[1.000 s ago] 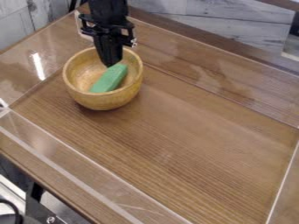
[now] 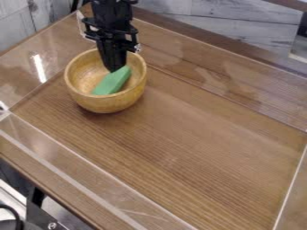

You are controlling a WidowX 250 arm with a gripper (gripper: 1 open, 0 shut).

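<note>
A round tan bowl point(image 2: 129, 97) sits on the upper left of the wooden table, with a green elongated object point(image 2: 110, 83) lying inside it. The black gripper point(image 2: 115, 65) hangs over the bowl's back part, fingertips pointing down just above the green object's upper end. It looks shut, and nothing shows between its fingers.
The wooden tabletop point(image 2: 204, 153) is bare across the middle, right and front. A light marbled wall point(image 2: 246, 27) stands along the back, and dark clutter shows at the lower left edge.
The gripper has shifted slightly. The bowl and green object have barely moved.
</note>
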